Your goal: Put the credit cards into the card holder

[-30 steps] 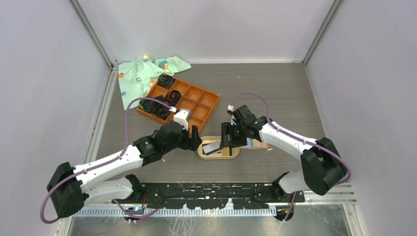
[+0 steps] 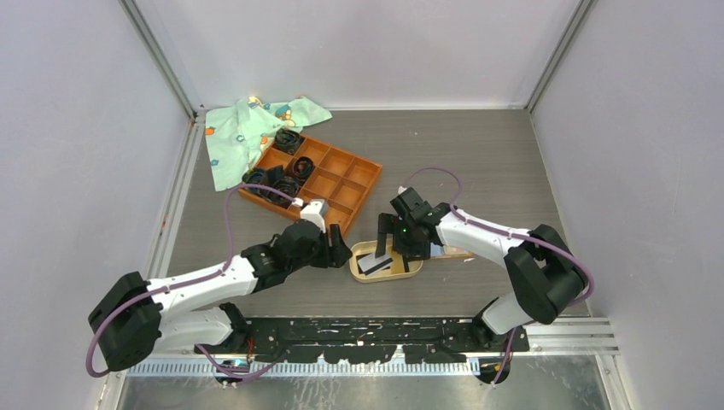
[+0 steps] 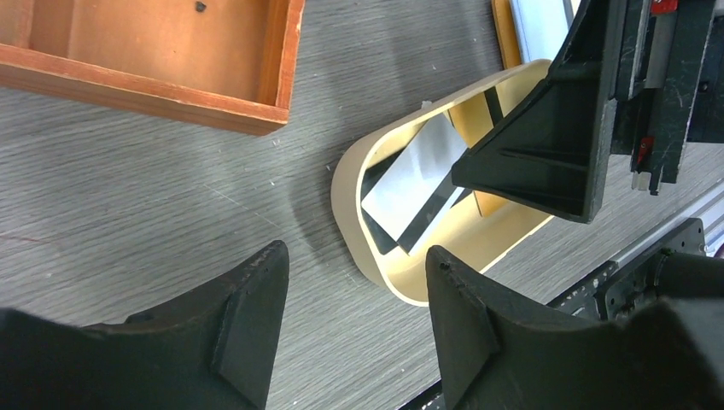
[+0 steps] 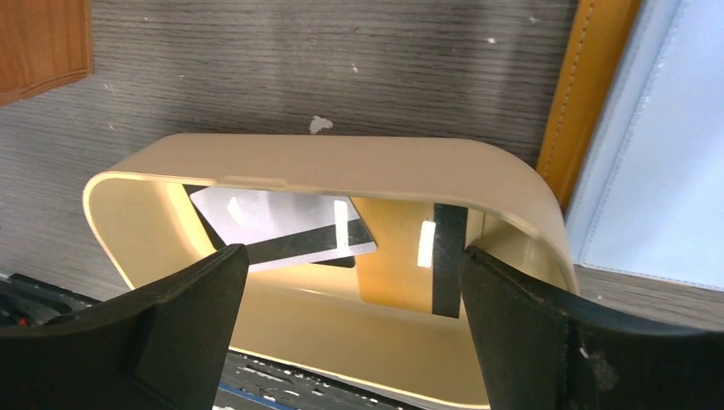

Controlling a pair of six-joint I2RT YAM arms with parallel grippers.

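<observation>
A cream oval tray point(image 2: 417, 266) lies on the table between my two arms. In it are a white card with a dark stripe point(image 4: 273, 213), dark card edges showing beneath it, and an orange card with a black stripe point(image 4: 395, 256). My left gripper is open at the tray's left end, nothing between its fingers. Over the tray, my right gripper stands open, its fingers spread above the cards and holding none. The light-blue and tan card holder point(image 4: 653, 145) lies just right of the tray, partly hidden by the right arm in the top view.
Behind the tray and to the left stands an orange-brown compartment box point(image 2: 365, 174) with coiled black cables point(image 2: 286, 190). A patterned green cloth point(image 2: 226, 145) lies at the back left. The table's back right is clear.
The tray has slid slightly to the right and toward the front. My right gripper has shifted a little left and down. My left gripper came slightly nearer to me.
</observation>
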